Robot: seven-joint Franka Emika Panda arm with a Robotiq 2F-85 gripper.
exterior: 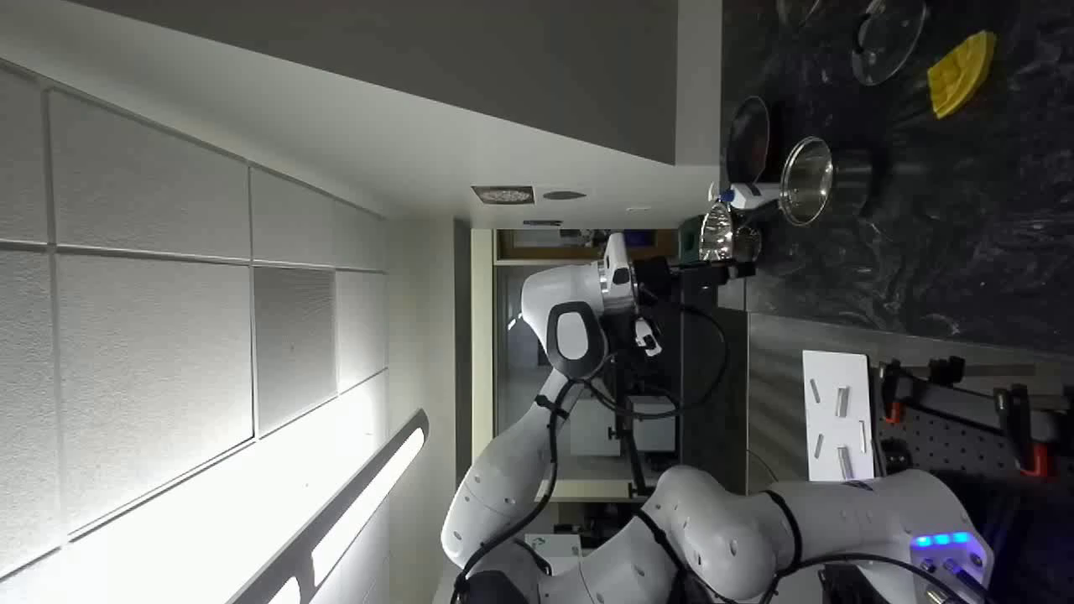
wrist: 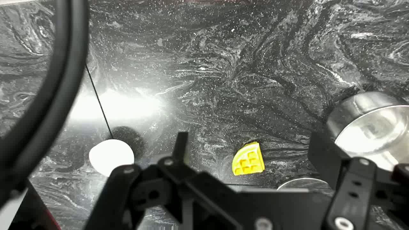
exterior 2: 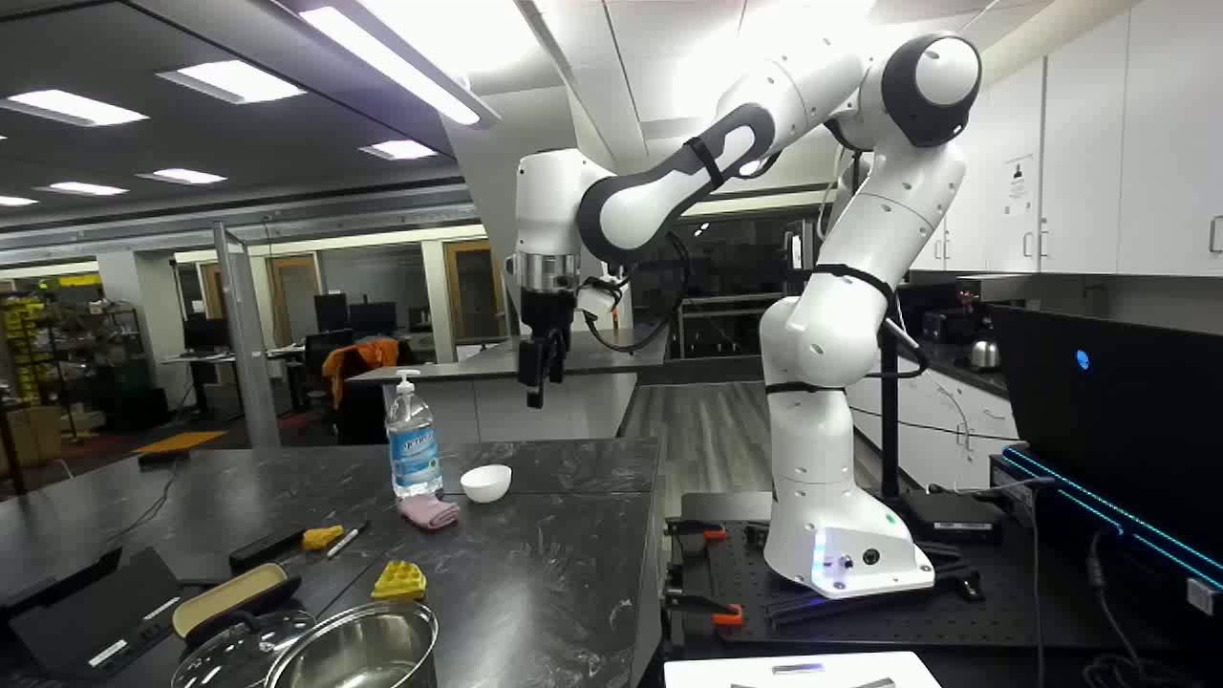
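Observation:
My gripper (exterior 2: 539, 373) hangs high above the dark counter, fingers pointing down. In the wrist view its fingers stand wide open, one finger (wrist: 181, 147) at the centre left and the other (wrist: 322, 157) at the right, with nothing held. Far below, framed between them, lies a yellow waffle wedge (wrist: 249, 159), also seen on the counter (exterior 2: 398, 580) in exterior view 2. The white bowl (wrist: 111, 156) is below and left of the gripper in the wrist view. A steel pot (wrist: 368, 126) stands to the right, partly covered by the right finger.
A pump bottle (exterior 2: 414, 441) and a folded pink cloth (exterior 2: 429, 511) stand near the bowl. A glass lid (exterior 2: 243, 652), a tan-topped dark item (exterior 2: 235, 596), a yellow item (exterior 2: 322, 537) and a marker (exterior 2: 347, 539) lie farther left. Much of the counter (wrist: 214, 57) is clear.

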